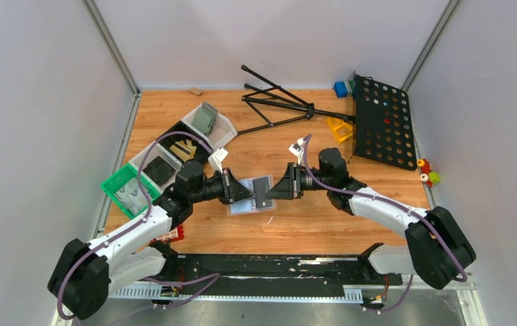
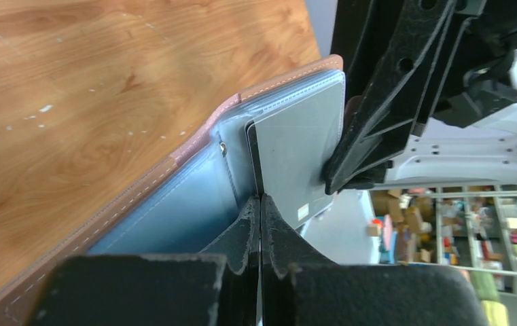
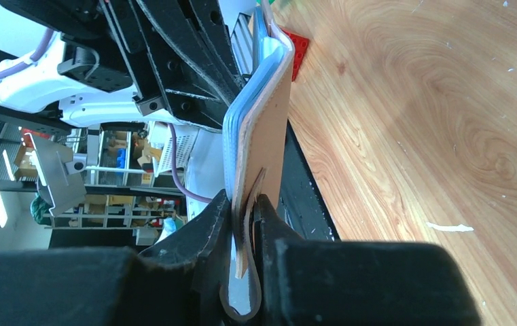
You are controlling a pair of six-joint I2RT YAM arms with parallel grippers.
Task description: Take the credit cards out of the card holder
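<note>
The card holder (image 1: 240, 208), open, light blue inside with a pinkish-tan cover, is stretched between my two grippers above the table. A grey card (image 2: 303, 136) sits in its clear pocket, its dark edge running down to my left gripper's fingertips. That left gripper is shut; whether anything thin lies between its tips does not show. My right gripper is shut on the holder's edge, and the tan cover passes between its fingers. In the top view, the left gripper (image 1: 251, 195) covers part of the holder and the right gripper (image 1: 269, 195) covers its right side.
Joined bins, one with a green rim (image 1: 115, 183), stand at the left. A folded black stand (image 1: 279, 103) lies at the back, and a black perforated panel (image 1: 383, 122) leans at the right. A red item (image 1: 176, 233) lies front left. Bare wood is free at front centre.
</note>
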